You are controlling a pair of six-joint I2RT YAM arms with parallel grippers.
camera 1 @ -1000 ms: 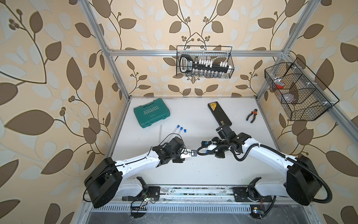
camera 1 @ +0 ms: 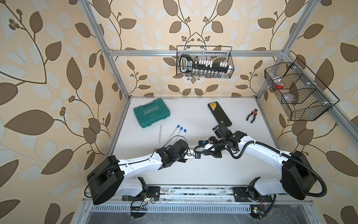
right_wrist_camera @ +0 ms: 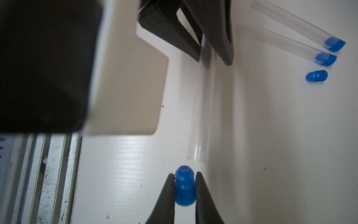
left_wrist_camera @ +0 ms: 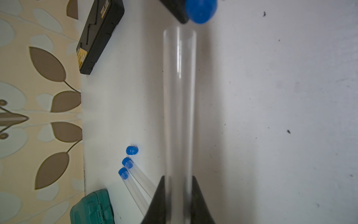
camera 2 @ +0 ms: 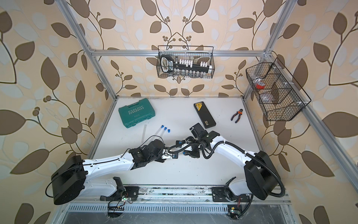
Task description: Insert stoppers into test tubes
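Note:
A clear, open-ended test tube (left_wrist_camera: 179,108) is held in my left gripper, which is shut on it. In the right wrist view the same tube (right_wrist_camera: 202,112) points toward a blue stopper (right_wrist_camera: 185,186) pinched by my right gripper. A small gap shows there between the stopper and the tube's mouth. From the left wrist view that stopper (left_wrist_camera: 201,9) appears just past the mouth and off to one side. Two tubes with blue stoppers (right_wrist_camera: 330,52) lie on the table, and a loose blue stopper (right_wrist_camera: 317,75) rests beside them.
Another clear tube (camera 1: 160,133) lies left of the stoppered ones. A green case (camera 1: 151,112), a black box (camera 1: 219,113) and pliers (camera 1: 252,115) sit toward the back. Wire baskets (camera 1: 204,62) hang on the wall. The front of the table is clear.
Both arms have shifted slightly: the left gripper has moved right and a little toward the front, the right one a little left. The objects on the table have stayed put.

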